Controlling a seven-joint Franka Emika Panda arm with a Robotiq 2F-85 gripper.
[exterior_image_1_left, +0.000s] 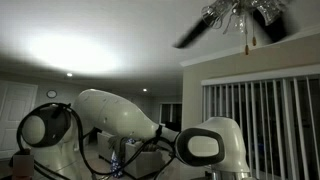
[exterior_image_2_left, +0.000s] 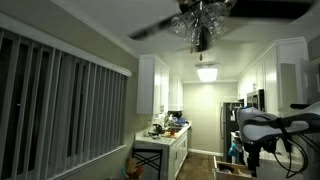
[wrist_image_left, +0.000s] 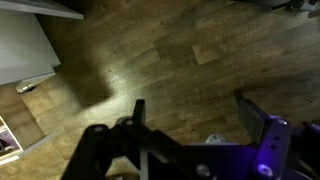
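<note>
In the wrist view my gripper is open, its dark fingers well apart and mostly brown wood floor (wrist_image_left: 165, 65) visible between and beyond them. The white arm (exterior_image_1_left: 115, 112) reaches across the first exterior view and bends down at the right, where the gripper is cut off by the lower edge. In the second exterior view the arm (exterior_image_2_left: 262, 128) is at the right, its dark end pointing downward; the finger state is too small to tell there.
A pale cabinet-like piece (wrist_image_left: 25, 45) fills the wrist view's upper left corner. Dark items lie along its upper right edge. Vertical blinds (exterior_image_2_left: 55, 110) cover the left window, and a kitchen counter (exterior_image_2_left: 172, 140) stands farther back. A ceiling fan (exterior_image_1_left: 235, 15) hangs overhead.
</note>
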